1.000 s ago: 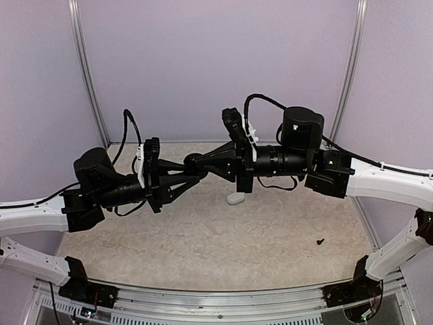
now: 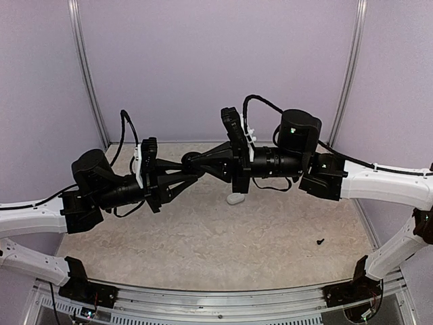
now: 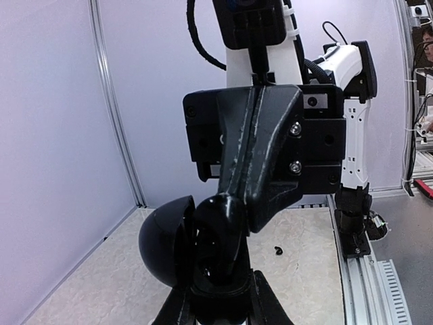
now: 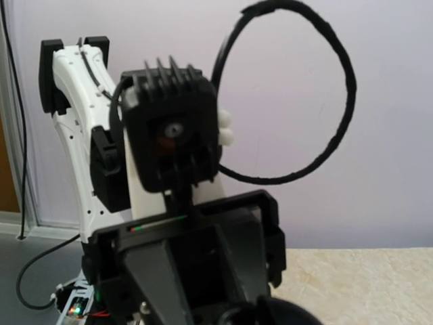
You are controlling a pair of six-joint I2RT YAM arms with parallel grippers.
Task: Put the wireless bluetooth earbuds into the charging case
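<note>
A rounded black charging case (image 3: 162, 240) stands with its lid raised, held between the fingers of my left gripper (image 2: 191, 171). In the left wrist view, my right gripper comes in from above with its two fingers (image 3: 274, 159) pressed together, tips at the case's open side. Nothing shows between those fingers. Whether an earbud sits inside the case is hidden by the dark fingers and shell. One small black earbud (image 2: 320, 242) lies on the table at the right. Only the top of the case (image 4: 291, 313) peeks into the right wrist view's bottom edge.
A small white object (image 2: 235, 198) lies on the table below the right gripper. Otherwise the pale tabletop (image 2: 203, 250) is bare. Both grippers meet in the air above it, close against each other. Light walls enclose the back and sides.
The right arm has shifted very slightly left and down, its fingers staying at the case. My left gripper has drifted a touch left while holding the case. The earbud on the table is unmoved.
</note>
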